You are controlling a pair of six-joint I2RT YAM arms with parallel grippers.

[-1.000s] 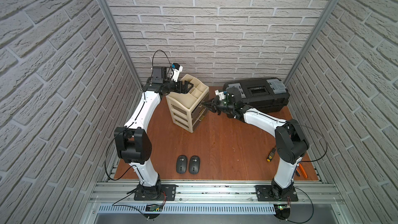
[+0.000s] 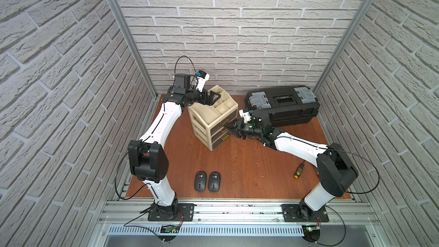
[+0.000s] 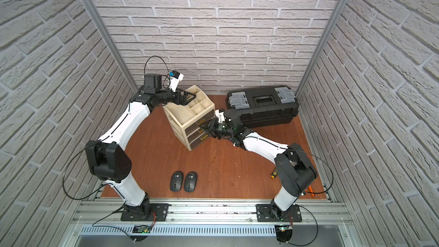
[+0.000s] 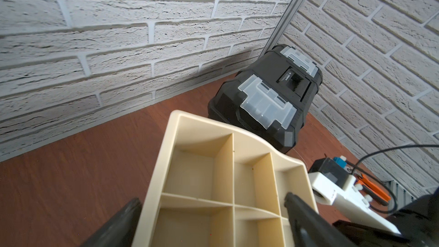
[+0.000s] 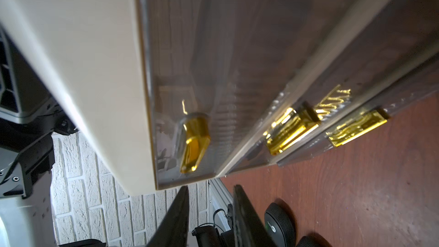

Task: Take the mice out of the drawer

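Observation:
Two dark mice lie side by side near the table's front: the left mouse (image 2: pixel 200 180) and the right mouse (image 2: pixel 214 181). The cream drawer cabinet (image 2: pixel 199 135) stands behind them. Its stacked drawers look shut, though my arm partly hides their fronts. In the right wrist view, the top drawer's gold handle (image 5: pixel 195 142) lies beyond the fingertips. My right gripper has its fingers apart with nothing between them, close to the cabinet front. Over the cabinet's top tray, my left gripper is spread wide, its fingers blurred and dark.
A black toolbox (image 2: pixel 283 105) with clear lids stands at the back right. A yellow-black screwdriver (image 2: pixel 299 170) lies at the right side. Empty compartments fill the cabinet top (image 4: pixel 199 173). Bare table (image 2: pixel 256 169) lies right of the mice.
The cabinet has shifted right and slightly forward, and my left gripper has moved right. The right arm's elbow has swung outward.

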